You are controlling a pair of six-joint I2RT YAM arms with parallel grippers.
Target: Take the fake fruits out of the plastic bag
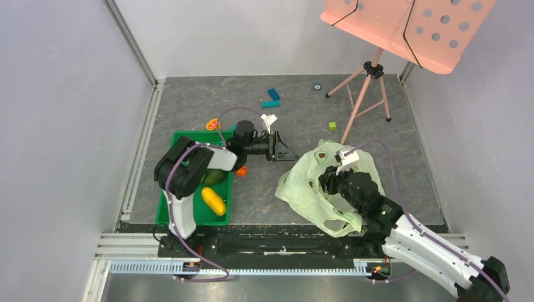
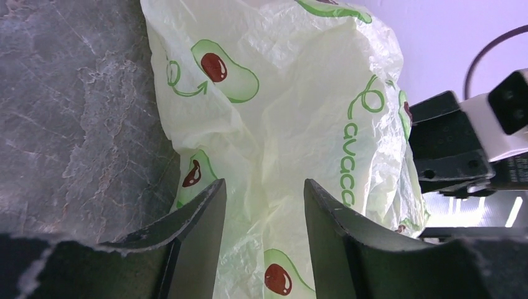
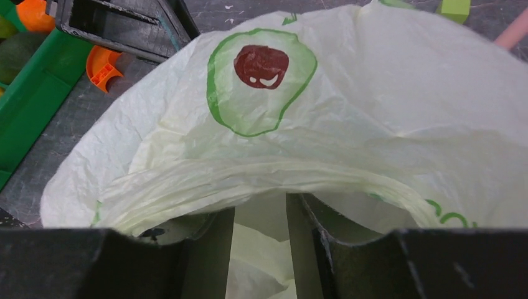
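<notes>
The pale green plastic bag (image 1: pixel 293 189), printed with avocados, stands puffed up right of centre; no fruit shows inside it. My right gripper reaches into its mouth, and the bag's rim (image 3: pixel 274 174) covers the fingertips. A gap shows between those fingers, but what lies at the tips is hidden. In the left wrist view my left gripper is open, with only bag film behind the gap. From above, the left gripper (image 1: pixel 297 156) points at the bag's left side. A yellow fruit (image 1: pixel 213 201) and a dark green one (image 1: pixel 215 177) lie in the green bin (image 1: pixel 194 218).
An orange block (image 1: pixel 242 171) lies beside the bin, and an orange toy (image 1: pixel 213 124) behind it. Blue blocks (image 1: pixel 271 104) and a green cube (image 1: pixel 332 126) rest farther back. A pink stand (image 1: pixel 359 104) rises behind the bag. Grey floor between bin and bag is mostly clear.
</notes>
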